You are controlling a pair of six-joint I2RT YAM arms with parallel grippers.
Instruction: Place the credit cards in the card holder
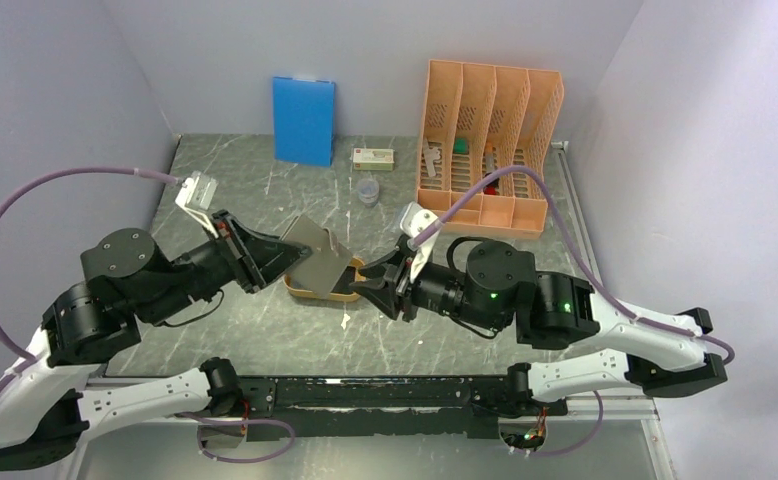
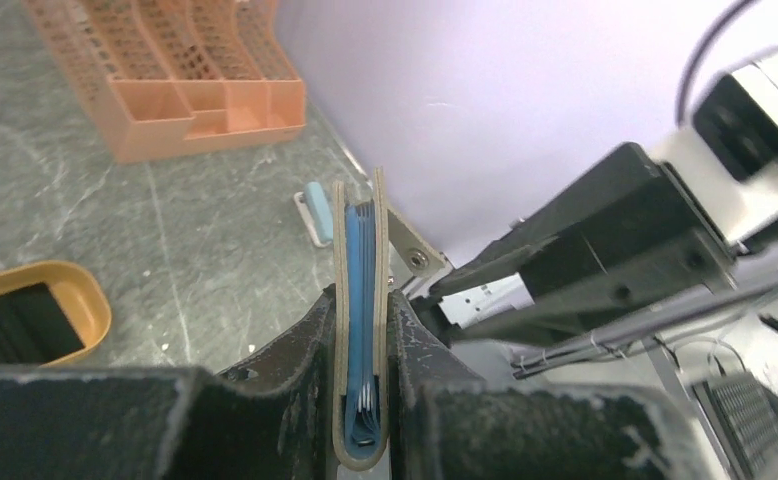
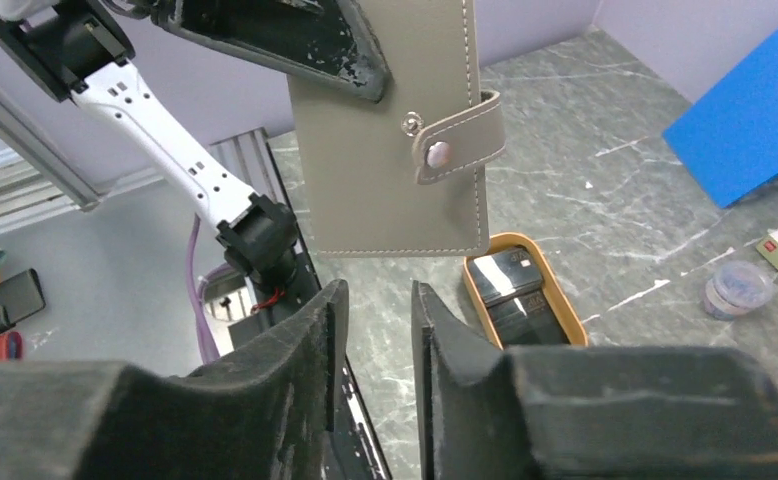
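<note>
The grey card holder hangs above the table with my left gripper shut on it. Edge-on in the left wrist view, it shows blue sleeves between its two covers. Its strap with a round snap lies against the near face in the right wrist view; whether it is fastened is unclear. My right gripper is partly open, nothing between its fingers, just apart from the holder. Below stands a tan tray with black items inside. No separate credit card can be made out.
An orange divided rack stands at the back right with small objects in it. A blue panel, a small box and a clear tub sit towards the back. The table's front is mostly clear.
</note>
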